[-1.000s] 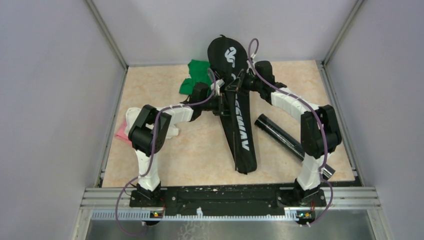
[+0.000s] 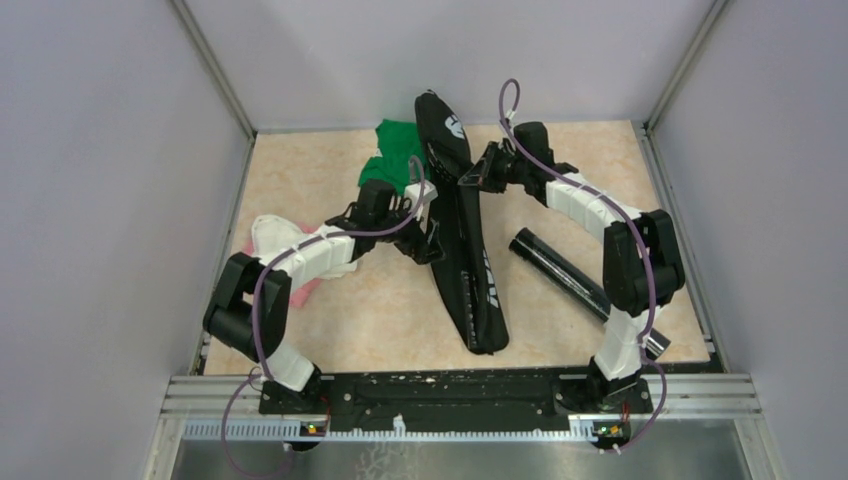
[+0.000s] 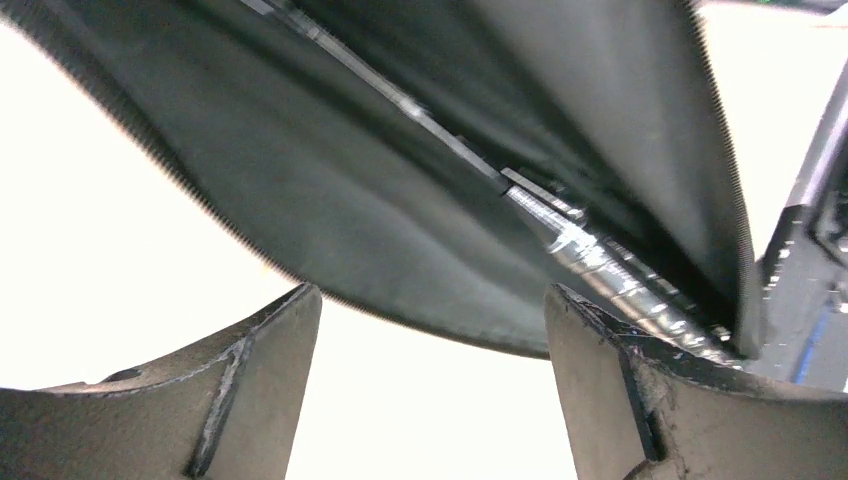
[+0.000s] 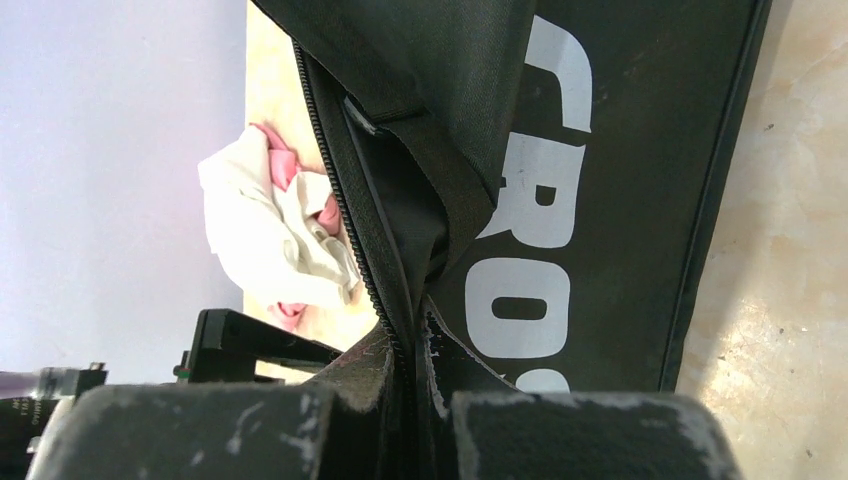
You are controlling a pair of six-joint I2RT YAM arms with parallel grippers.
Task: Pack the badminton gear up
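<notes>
The long black racket bag (image 2: 455,300) lies unzipped down the middle, white lettering on its flap. In the left wrist view a racket shaft and grip (image 3: 580,240) lie inside it. My left gripper (image 2: 428,248) is over the bag's left side, its fingers apart with nothing seen between them. My right gripper (image 2: 470,178) is shut on the bag's zippered edge at its upper part, which the right wrist view shows pinched and lifted.
A black shuttlecock tube (image 2: 565,275) lies at the right. A green cloth (image 2: 390,150) is at the back, and white and pink cloths (image 2: 275,240) lie at the left.
My left gripper has moved left and toward the front. The bag's top part has folded narrower and its opening gapes wider, showing more inside. My right gripper has moved little.
</notes>
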